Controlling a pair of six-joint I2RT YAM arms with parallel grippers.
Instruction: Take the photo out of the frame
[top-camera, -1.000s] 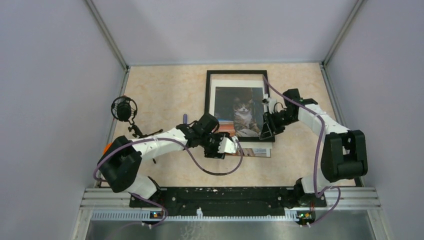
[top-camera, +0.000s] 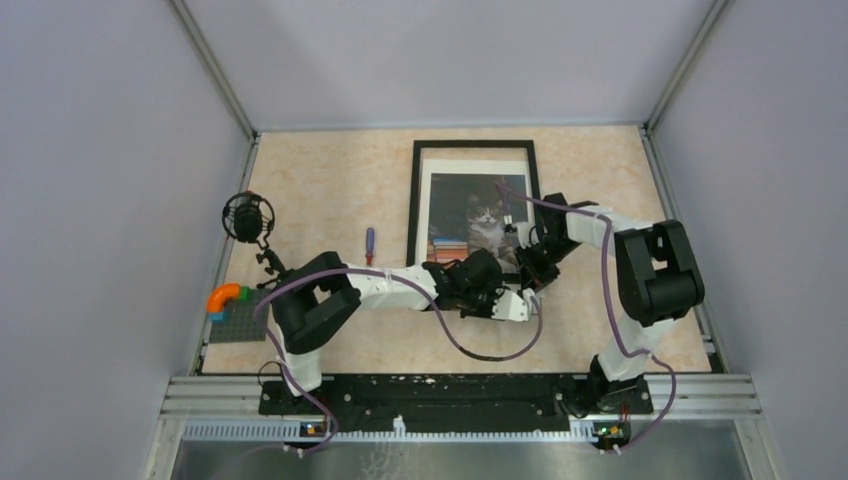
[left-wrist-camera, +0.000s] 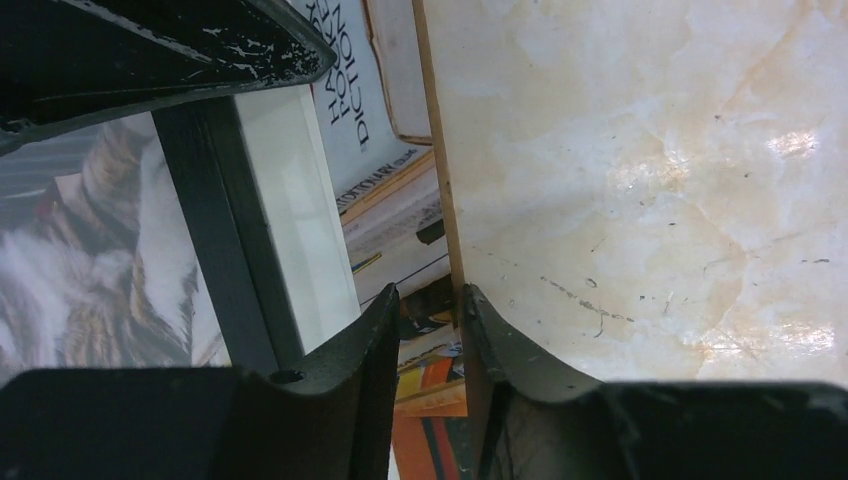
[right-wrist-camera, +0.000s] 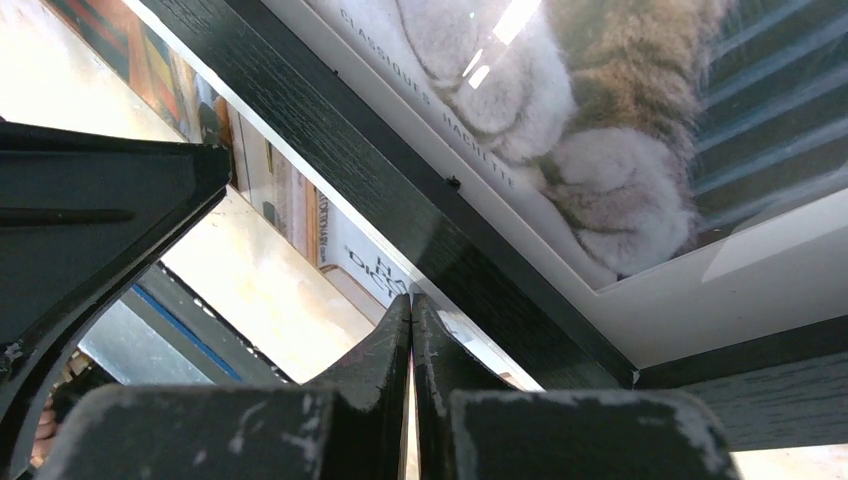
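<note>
A black frame with a cat photo lies on the table. Printed sheets stick out past the frame's near bar. My left gripper is over them; its fingertips stand part open, a small gap between them, one at the sheets' outer edge. My right gripper is shut at the near bar's outer edge, over the sheets' strip, nothing visible between its fingers.
A screwdriver lies left of the frame. Coloured bricks and a dark baseplate are at the far left. The back-left table is clear.
Both arms have moved: my left gripper rightward along the protruding sheets, my right gripper left and down toward the frame's near bar. There, my right gripper closed its fingers at the printed sheets but didn't catch hold of them.
</note>
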